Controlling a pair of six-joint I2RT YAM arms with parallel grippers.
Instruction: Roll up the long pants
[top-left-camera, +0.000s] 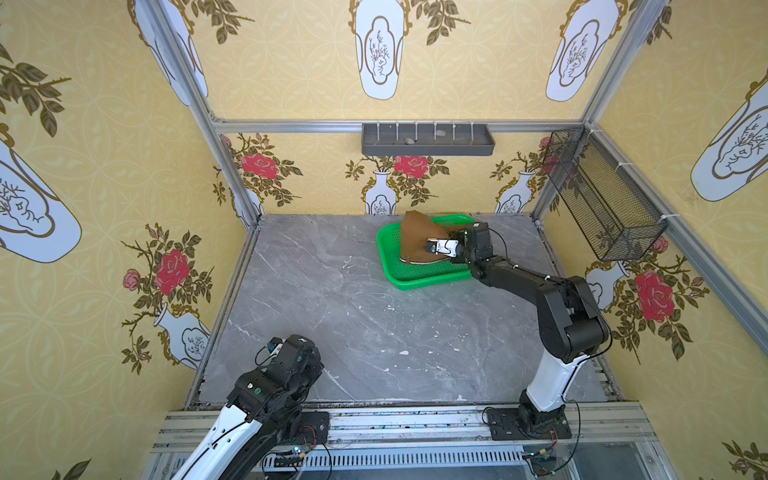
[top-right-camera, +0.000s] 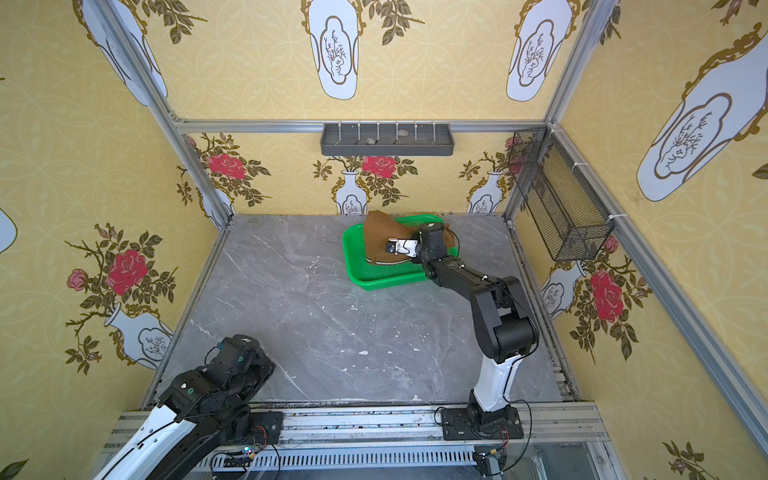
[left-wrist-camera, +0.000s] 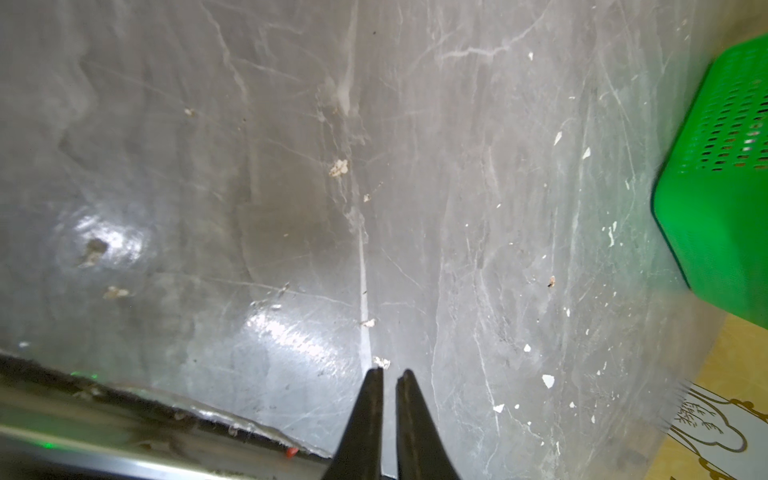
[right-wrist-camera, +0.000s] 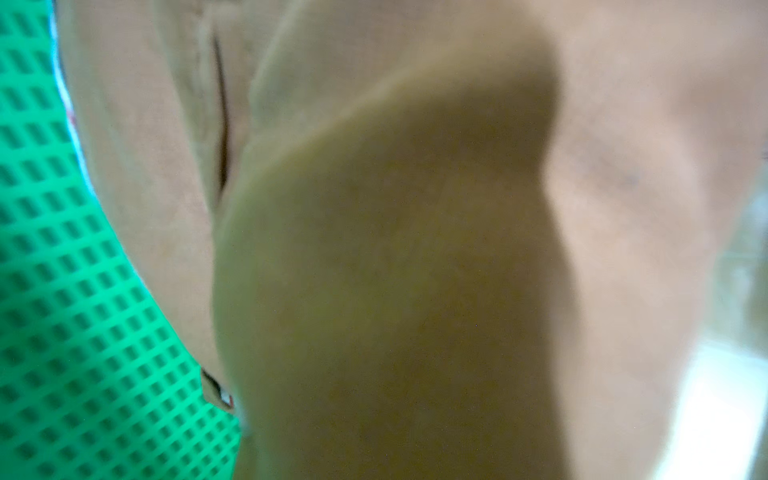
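Observation:
The brown pants (top-left-camera: 424, 228) are bunched in the green basket (top-left-camera: 393, 270) at the back of the table, partly raised above its back rim. My right gripper (top-right-camera: 392, 246) is over the basket and shut on the pants, whose cloth (right-wrist-camera: 400, 280) fills most of the right wrist view and covers the fingertips. A light edge of the cloth runs along the left of that view against the basket's perforated floor (right-wrist-camera: 64, 304). At the front left, well away from the pants, my left gripper is shut with nothing visible between its fingers.
The grey tabletop (top-left-camera: 344, 296) in front of and left of the basket is bare. A grey hook rack (top-left-camera: 428, 142) hangs on the back wall, and a black wire basket (top-left-camera: 604, 196) is fixed to the right wall.

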